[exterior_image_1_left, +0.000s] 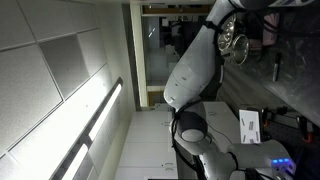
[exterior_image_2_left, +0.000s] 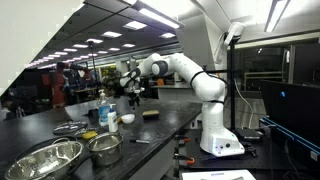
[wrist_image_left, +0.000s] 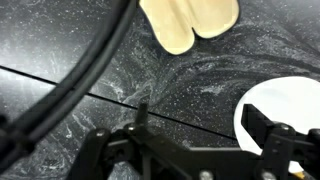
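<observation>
In the wrist view my gripper stands open above the dark counter, with bare counter showing between its fingers. A white round bowl (wrist_image_left: 272, 100) lies at the right, partly covered by the right finger. At the top is a tan, two-lobed object (wrist_image_left: 190, 18), apart from the fingers and cut off by the frame edge. From the side, the white bowl (exterior_image_2_left: 127, 118) and a tan item (exterior_image_2_left: 150, 113) rest on the counter, with my gripper (exterior_image_2_left: 135, 99) small and far off beyond them.
A metal pot (exterior_image_2_left: 105, 151) and a wide steel colander (exterior_image_2_left: 45, 164) occupy the counter's near end. Bottles (exterior_image_2_left: 112, 123) stand between them and the bowl. A black cable (wrist_image_left: 85, 75) crosses the wrist view's left side. Bare counter (wrist_image_left: 165, 85) lies under the gripper.
</observation>
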